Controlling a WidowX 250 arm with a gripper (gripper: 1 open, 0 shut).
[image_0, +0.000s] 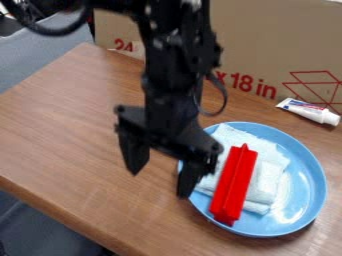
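Observation:
The black gripper (160, 166) hangs over the wooden table in the middle of the camera view, its two fingers apart with nothing seen between them. Its right finger is at the left edge of a blue plate (302, 182). On the plate lie a folded white cloth (267, 170) and, on top of it, a long red object (233, 185). A white toothpaste tube (307, 109) lies behind the plate at the right.
A large cardboard box (286, 45) stands along the back of the table. The left part of the wooden table (60, 130) is clear. A grey padded surface lies beyond the table at the upper left.

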